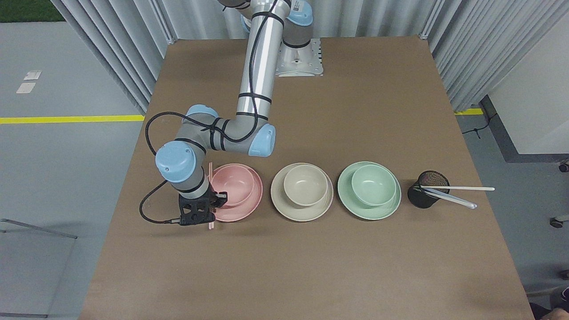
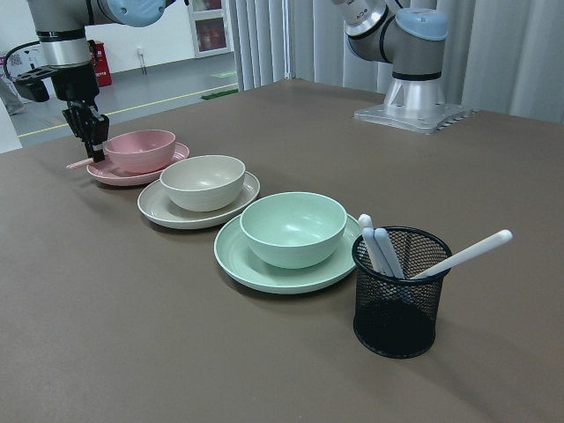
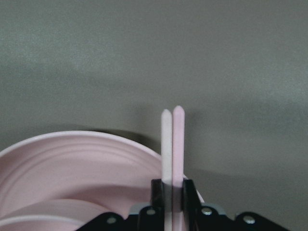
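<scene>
My gripper, low at the left edge of the pink plate [image 1: 234, 213], has two pale chopsticks [image 3: 178, 144], one pink and one whitish, between its fingers, which appear closed on them. In the left view they sit beside the pink bowl [image 2: 141, 152], which rests on that plate. In the front view the gripper body hides part of the chopsticks, their ends showing above and below it.
A cream bowl on a plate [image 1: 305, 184] and a green bowl on a plate [image 1: 373, 184] stand in a row rightward. A black mesh cup [image 1: 421, 198] with several chopsticks stands at the right. The table's front is clear.
</scene>
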